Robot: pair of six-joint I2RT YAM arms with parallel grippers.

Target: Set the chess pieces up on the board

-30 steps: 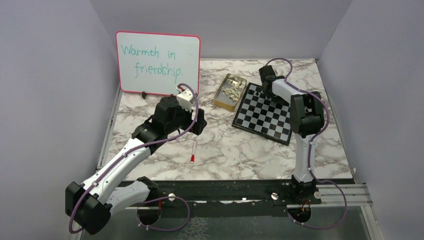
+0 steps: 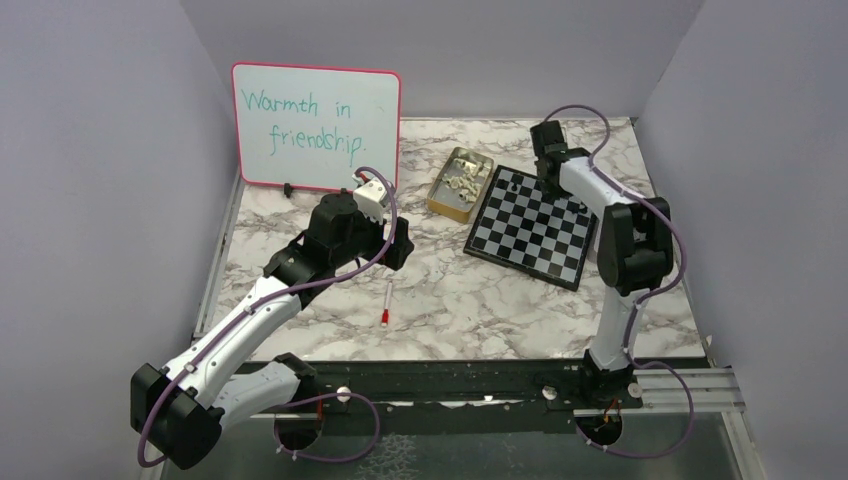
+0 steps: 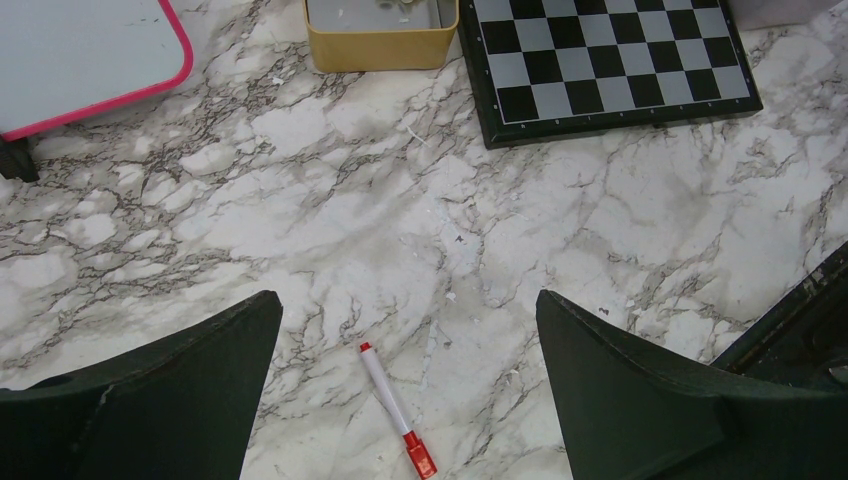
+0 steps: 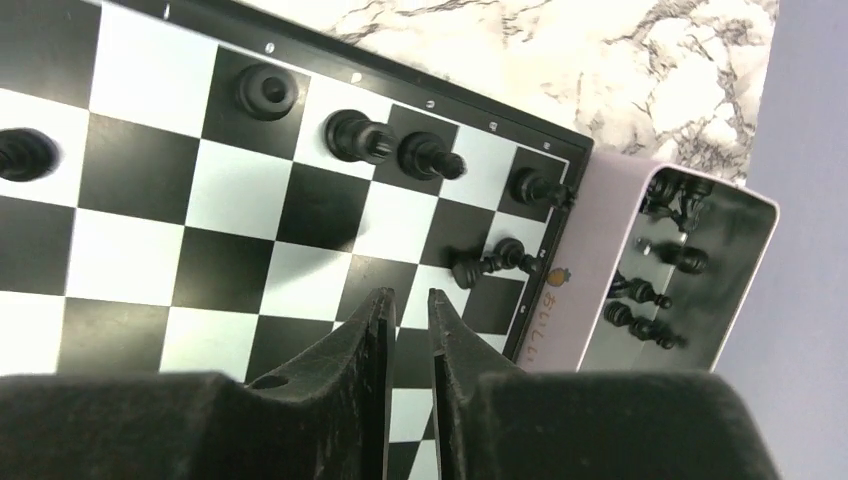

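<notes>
The chessboard (image 2: 515, 240) lies at the right of the table. In the right wrist view, upright black pieces stand along its back edge; near the right corner a black piece (image 4: 470, 268) appears lying or tilted beside another. My right gripper is over the board, fingers slightly apart, nothing visible between them. My left gripper stands open over bare table at the left, away from the board.
A pink box (image 4: 590, 230) of black pieces adjoins the board's right. A yellow box (image 2: 438, 200) of white pieces sits left of it. A whiteboard (image 2: 316, 125) stands at the back; a marker (image 3: 388, 395) lies on the front table.
My right arm has moved back and to the right, rising from its earlier pose over the board. The left arm is unchanged.
</notes>
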